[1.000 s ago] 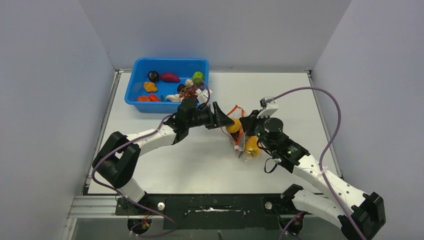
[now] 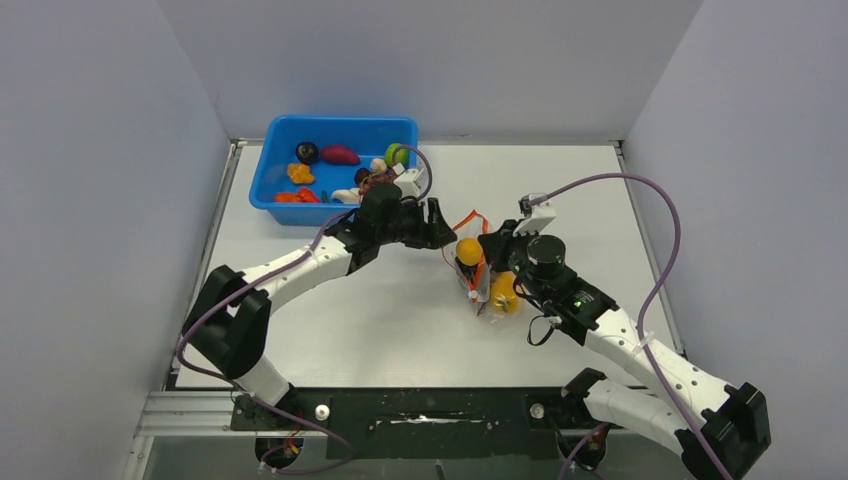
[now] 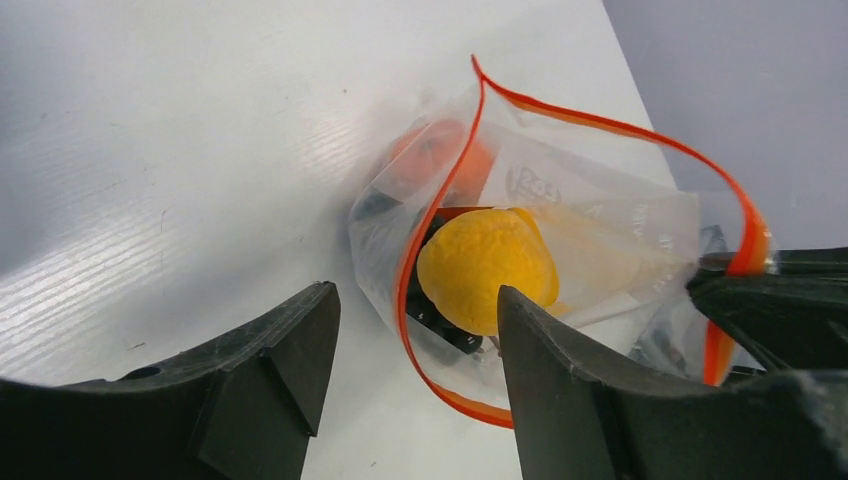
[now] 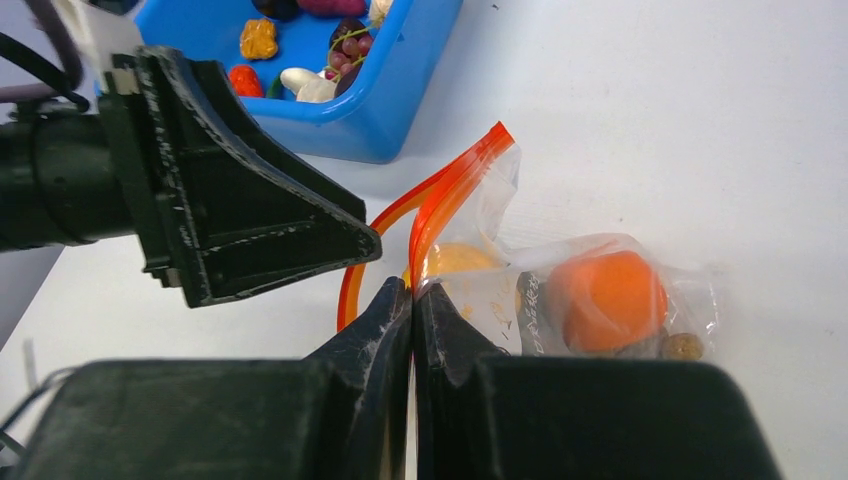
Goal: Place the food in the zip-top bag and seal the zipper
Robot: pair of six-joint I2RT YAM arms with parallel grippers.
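Note:
A clear zip top bag [image 3: 610, 190] with an orange zipper rim stands with its mouth spread. Just inside that mouth lies a yellow-orange round fruit [image 3: 487, 268], with dark and orange food behind it in the left wrist view. An orange round piece [image 4: 614, 300] shows through the plastic farther down the bag. My left gripper is open in front of the mouth, its fingers apart from the fruit and nothing between them. At the bag's rim, my right gripper is shut on the orange zipper edge, holding one side up.
At the back left stands a blue bin [image 2: 264, 180] with several food pieces, including a purple one [image 2: 339, 155] and a green one [image 2: 397, 154]. The left arm hangs close to its front right corner. White table [image 2: 370, 330] is clear in front.
The yellow-orange fruit has left my left gripper and now rests in the bag's mouth. That gripper has opened and drawn back a little to the left. The right arm stays put.

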